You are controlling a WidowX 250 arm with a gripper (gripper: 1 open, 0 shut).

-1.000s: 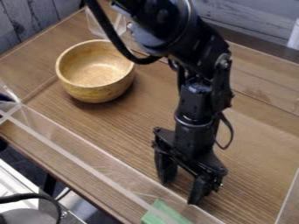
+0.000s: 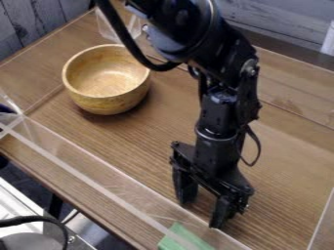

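Note:
My black gripper [image 2: 204, 203] points down at the wooden table, its fingertips low on the surface beside the clear plastic barrier along the near edge. Whether the fingers hold anything between them is hard to make out in the dark shapes. A yellow wooden bowl [image 2: 108, 99] sits on the table at the upper left, apart from the gripper.
The wooden table [image 2: 290, 156] is clear to the right of the arm and between bowl and gripper. A transparent barrier [image 2: 92, 178] runs along the front, with a green piece [image 2: 181, 240] at the bottom. A clear container stands behind the bowl.

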